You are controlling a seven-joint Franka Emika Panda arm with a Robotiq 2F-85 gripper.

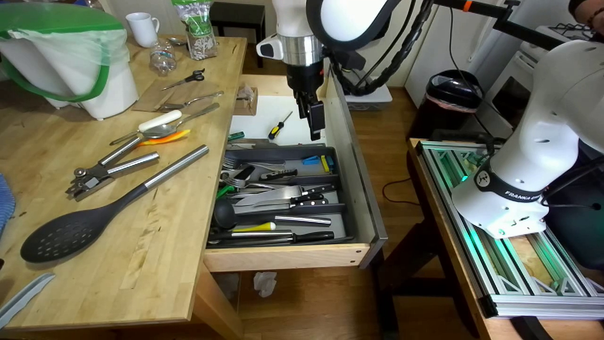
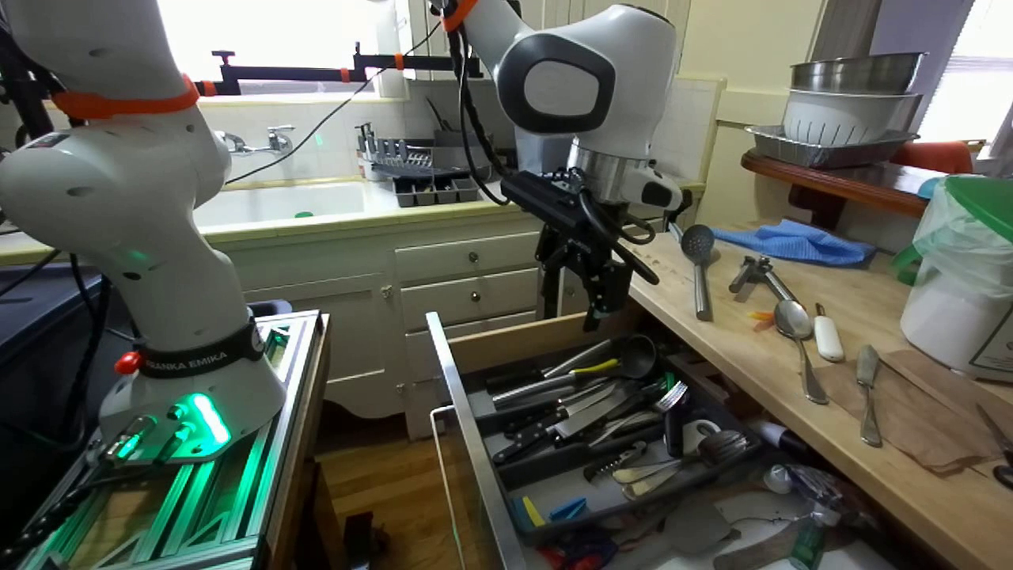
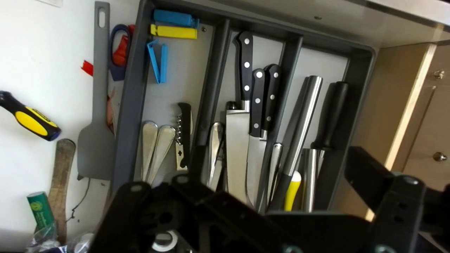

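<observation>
My gripper is open above the pulled-out drawer, with nothing between its fingers. In the wrist view its dark fingers spread across the lower part of the picture and hide some of the cutlery. Below lies a dark organizer tray with several compartments. Black-handled knives fill the middle one. Blue clips, a yellow clip and a corkscrew lie in another. The third has metal handles, a black ladle and a yellow handle.
Beside the tray, the drawer floor holds a screwdriver and a grey spatula. On the wooden counter rest a slotted spoon, a can opener, spoons and scissors. A white bucket stands at the counter's back.
</observation>
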